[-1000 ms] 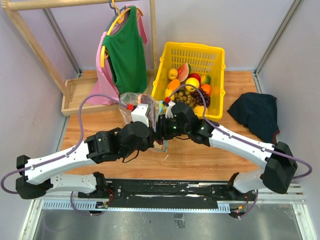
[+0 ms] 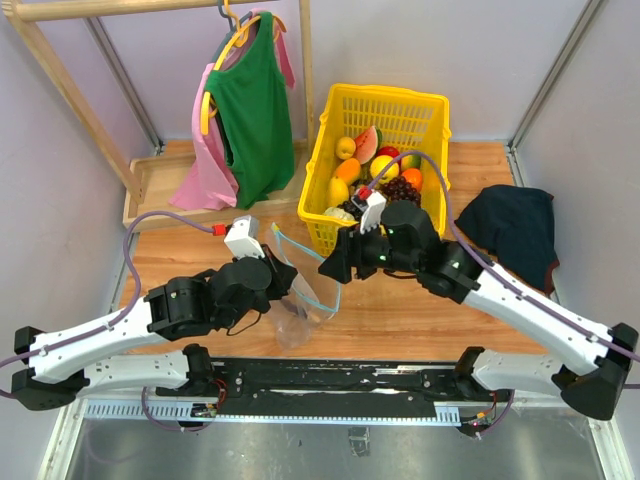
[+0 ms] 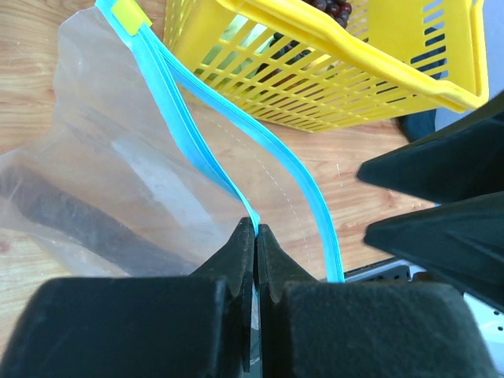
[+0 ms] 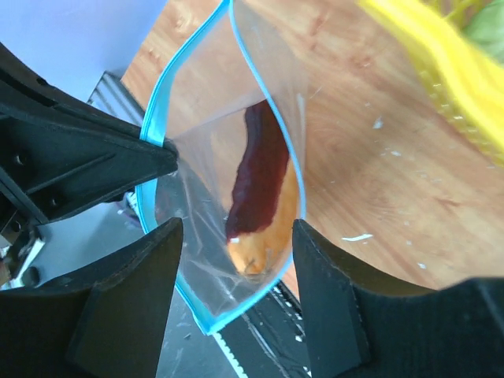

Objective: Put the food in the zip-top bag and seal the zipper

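The clear zip top bag has a blue zipper rim and a yellow slider at one end. My left gripper is shut on one side of that rim, and the bag hangs from it. Inside the bag lies a food item, dark red on one part and tan on the other. The mouth gapes, its two blue edges apart. To the right of the bag, my right gripper stands open, with the far blue edge beyond its fingertips and nothing clasped.
A yellow basket full of fruit stands behind the grippers. Dark cloth lies at the right. At the back left, a wooden rack holds a green garment and a pink one. The wooden table is clear at front right.
My left gripper has shifted left, taking the bag edge along, and the mouth has widened. My right gripper has risen and drawn back to the right, apart from the left one.
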